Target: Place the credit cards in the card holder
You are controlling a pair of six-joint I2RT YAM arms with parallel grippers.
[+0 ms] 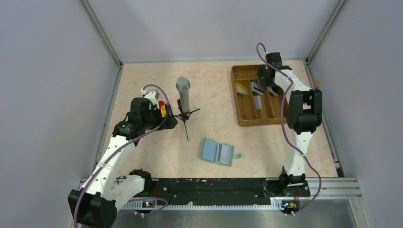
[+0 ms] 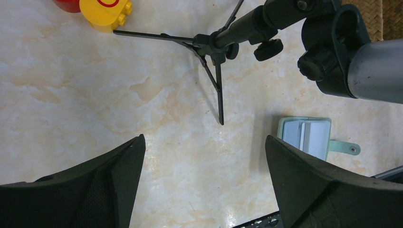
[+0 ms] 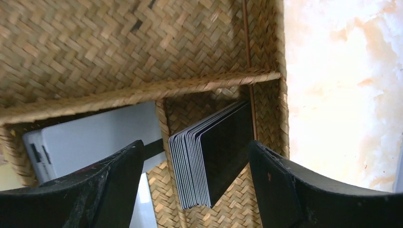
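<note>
The pale green card holder lies spread on the table at front centre, its tab pointing right; part of it also shows in the left wrist view. A dark-faced stack of cards leans in one compartment of the woven basket. White cards lie in the compartment beside it. My right gripper is open over the dark stack, nothing held. My left gripper stands open over bare table, left of the tripod, with nothing between its fingers.
A black tripod carrying a grey cylinder rises near the left arm. Red and yellow objects sit to the left of its legs. Basket dividers separate the cards. Table between tripod and basket is bare.
</note>
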